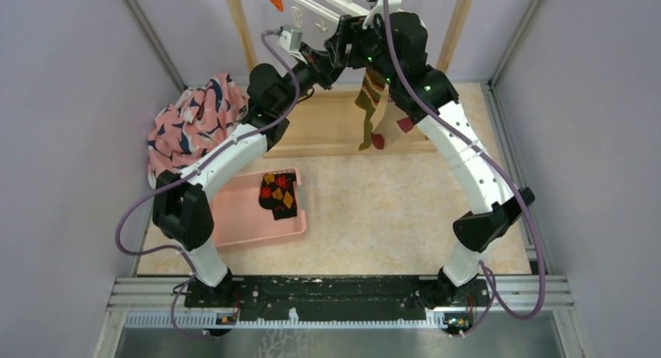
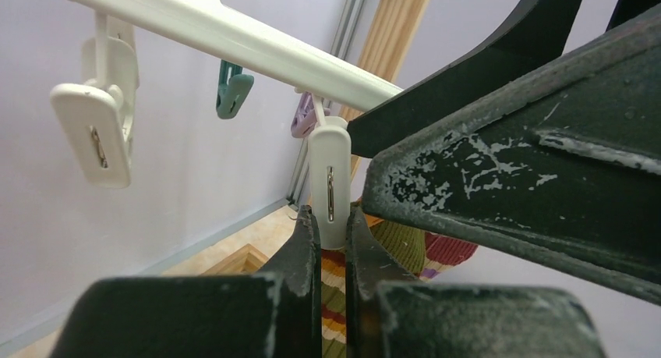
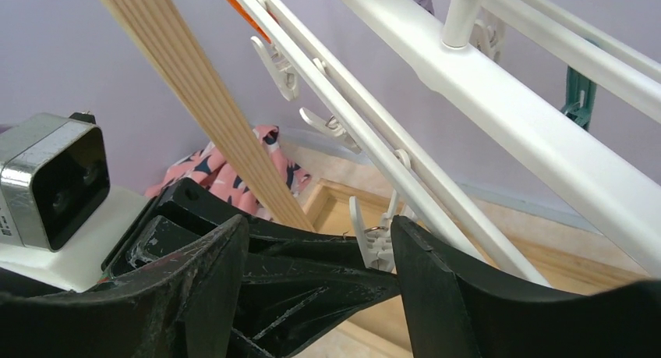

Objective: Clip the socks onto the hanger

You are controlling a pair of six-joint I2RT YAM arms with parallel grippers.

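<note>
My left gripper is shut on a white clip hanging from the hanger bar; the right wrist view also shows that clip [image 3: 374,245]. My right gripper is open, its fingers either side of the held clip and close to the left gripper's tips. Striped socks [image 1: 372,101] hang below the hanger at centre right, partly hidden by the arms. A dark argyle sock [image 1: 277,194] lies in the pink tray [image 1: 249,233].
Pink patterned fabric [image 1: 191,124] is heaped at the left. A wooden frame [image 1: 312,149] lies beneath the hanger, with posts [image 1: 456,23] behind. More clips [image 2: 93,132] hang along the bars. The table's front middle is clear.
</note>
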